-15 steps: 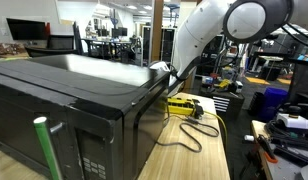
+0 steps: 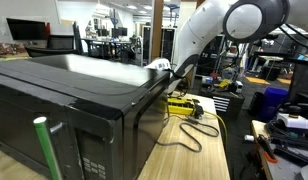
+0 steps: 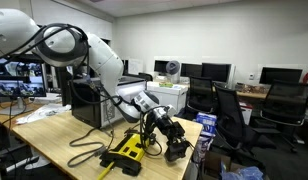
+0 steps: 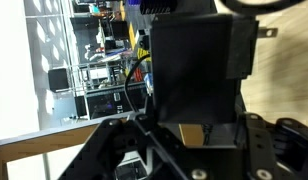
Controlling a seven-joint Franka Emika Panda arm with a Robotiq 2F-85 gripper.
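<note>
In exterior view 2 my gripper (image 3: 174,138) is at the table's far right corner, with a dark object (image 3: 177,150) at its fingers. Up close in the wrist view, a dark, square-faced object (image 4: 197,70) fills the middle of the picture and covers most of the fingers. My gripper appears shut on it; exactly what the object is, I cannot tell. From exterior view 1 the gripper is hidden behind the large black box (image 2: 89,95).
A yellow-and-black power strip (image 3: 124,153) with a coiled cable (image 3: 86,150) lies on the wooden table (image 3: 56,135), close to the arm. The black box takes up much of the table. Office chairs (image 3: 234,120) stand beyond the table.
</note>
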